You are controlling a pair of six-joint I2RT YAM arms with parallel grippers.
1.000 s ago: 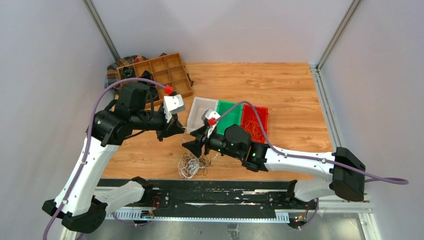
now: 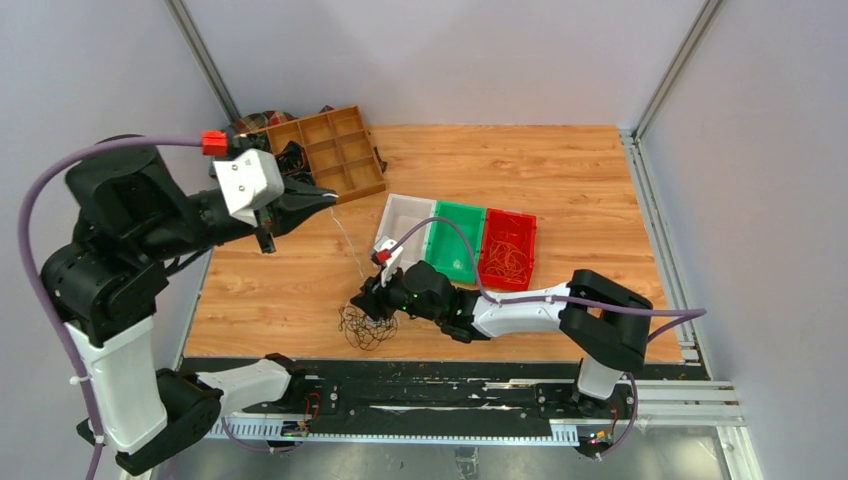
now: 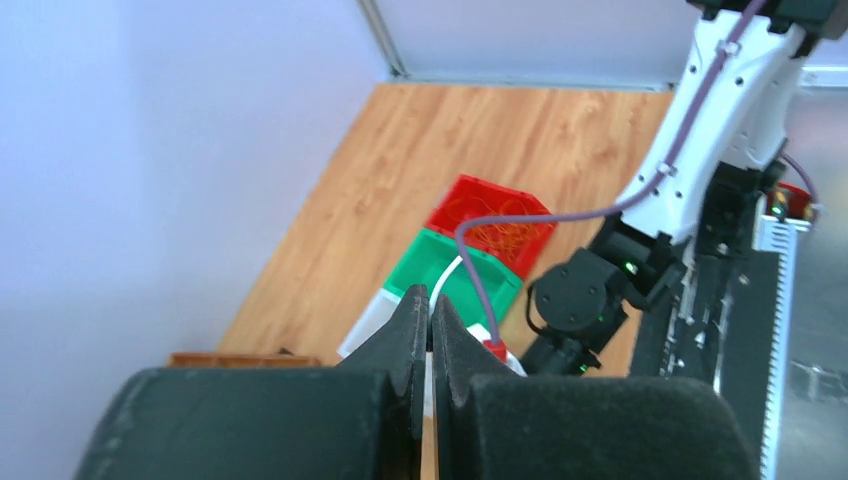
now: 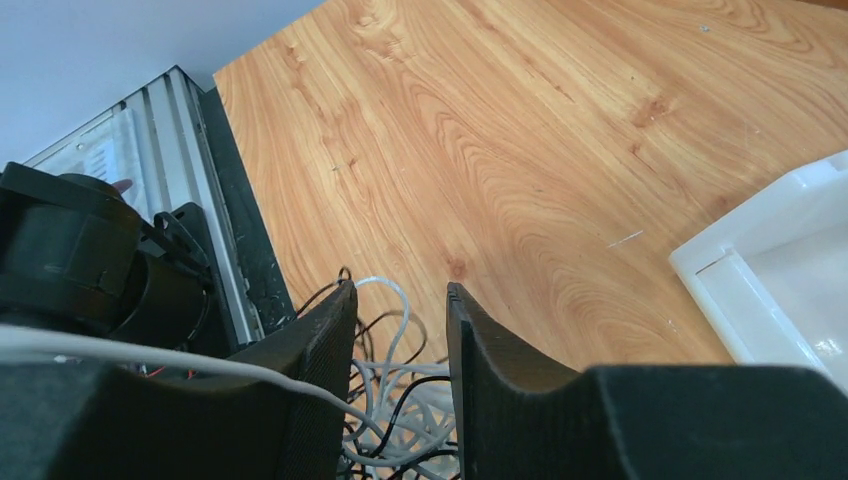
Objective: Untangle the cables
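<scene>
A tangle of black and white cables (image 2: 362,330) lies at the front left of the wooden table, below my right gripper, which is open with cables visible beyond and between its fingers. My left gripper (image 2: 325,198) is raised high at the upper left, shut on a thin white cable (image 3: 445,278) that runs down from its fingertips toward the right gripper and tangle. In the right wrist view a white strand crosses diagonally in front of the left finger.
White (image 2: 405,222), green (image 2: 455,235) and red (image 2: 508,225) bins stand in the middle, orange cables in the red one. A wooden compartment box (image 2: 340,150) lies at back left. The table's back right is clear.
My left gripper has risen and moved left with the white cable. My right gripper has moved down and left toward the tangle.
</scene>
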